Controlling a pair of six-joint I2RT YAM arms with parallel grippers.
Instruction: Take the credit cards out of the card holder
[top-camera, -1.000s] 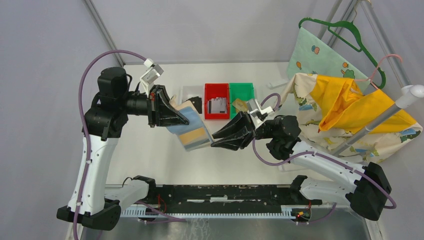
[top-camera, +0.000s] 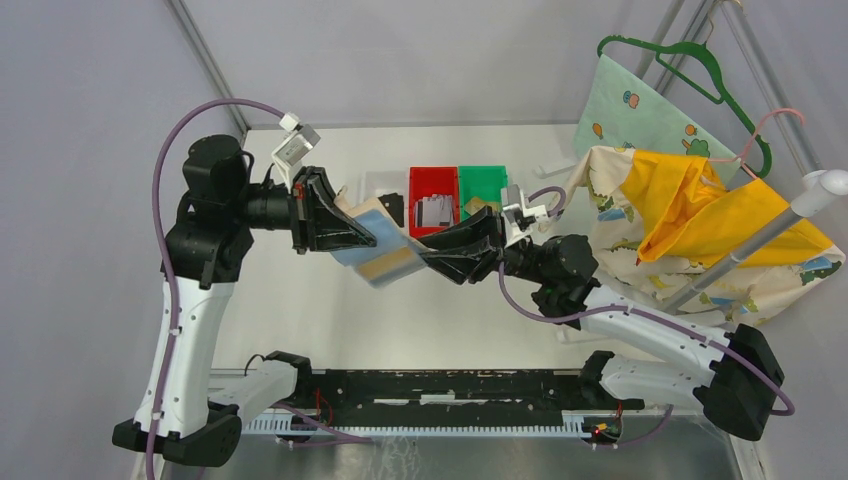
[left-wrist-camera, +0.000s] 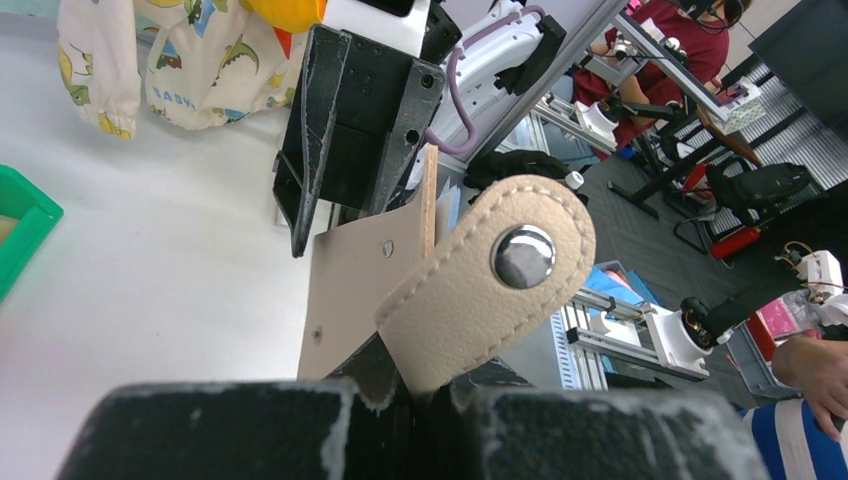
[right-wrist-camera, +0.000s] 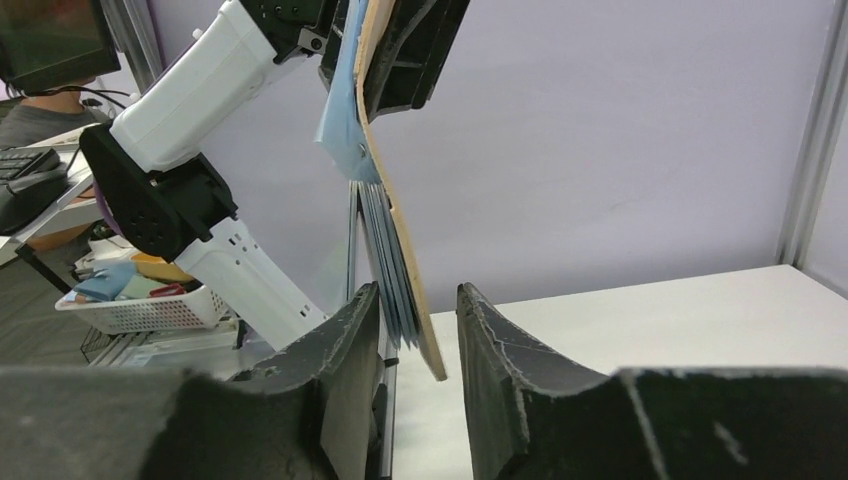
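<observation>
A beige card holder (left-wrist-camera: 362, 262) with a snap strap (left-wrist-camera: 440, 315) is held in the air, with my left gripper (top-camera: 374, 241) shut on it. Its blue and tan open side (top-camera: 375, 255) faces up in the top view. Seen edge-on in the right wrist view, a stack of thin pale leaves (right-wrist-camera: 384, 262) fans out beside the tan cover (right-wrist-camera: 400, 235). Whether they are cards or sleeves, I cannot tell. My right gripper stands part open around the lower end of the cover and leaves, one finger (right-wrist-camera: 350, 350) close to the leaves, the other clear of the cover.
At the back of the table are a red box (top-camera: 413, 190) with grey cards (top-camera: 436, 211) and a green box (top-camera: 504, 180) with a yellowish item. Clothes (top-camera: 690, 215) on hangers occupy the right side. The front of the white table (top-camera: 300, 320) is clear.
Over the last second my right gripper has moved slightly up in the top view and its tips now overlap the holder's free end. That end has shifted a little; the left arm has barely moved.
</observation>
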